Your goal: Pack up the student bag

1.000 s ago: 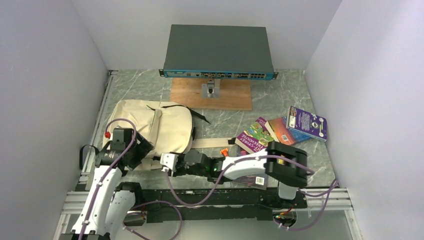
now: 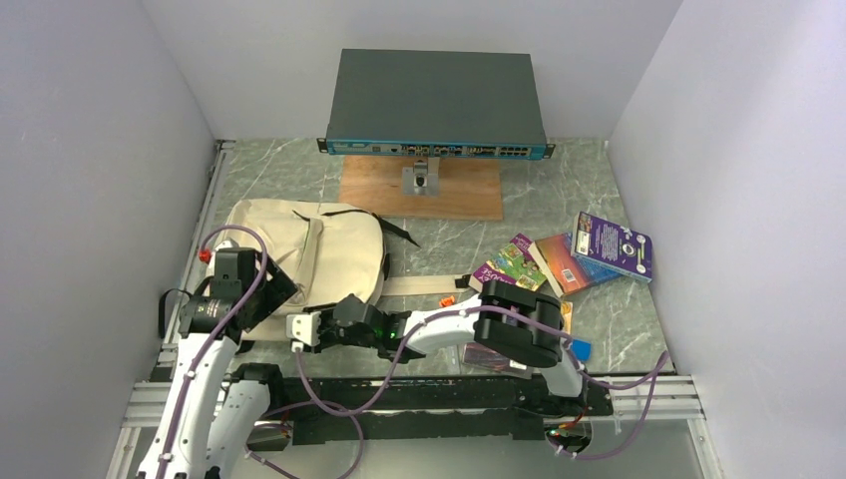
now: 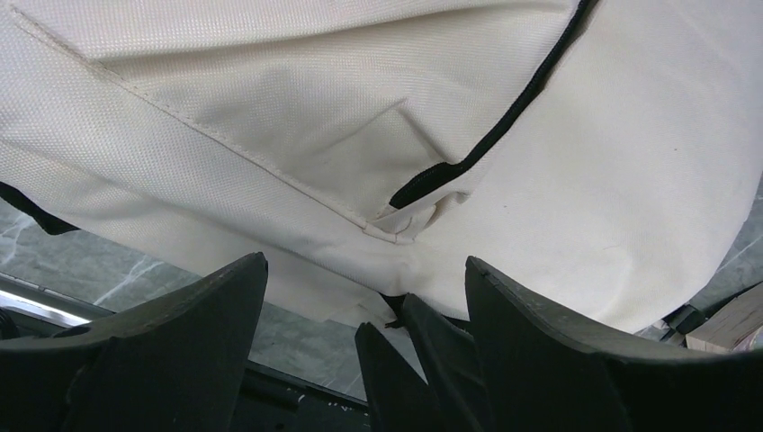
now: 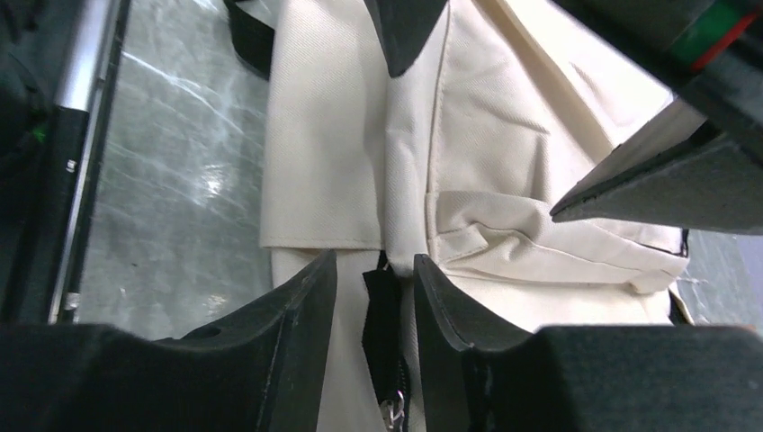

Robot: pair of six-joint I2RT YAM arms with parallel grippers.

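The cream bag [image 2: 349, 249] lies flat at the left of the table, its near-left part hidden under my arms. Above its fabric, my left gripper stands open with nothing held; a black-edged opening [image 3: 504, 130] in the cloth lies ahead of it. My right gripper is part open at the bag's near edge, its fingertips on either side of a black zipper strip [image 4: 382, 328]. A metal zipper pull [image 4: 393, 410] shows low between them, and contact cannot be made out. The left gripper's dark fingers [image 4: 648, 193] loom close by at upper right.
Several books, among them a purple one [image 2: 614, 246] and an orange one [image 2: 561, 264], lie at the right. A large dark rack unit [image 2: 434, 100] stands at the back above a wooden board [image 2: 469, 190]. The right forearm [image 2: 449, 327] crosses the front of the table.
My right arm has moved left along the front edge, toward the left gripper. The left gripper has shifted slightly left and away from the front. The bag looks much the same.
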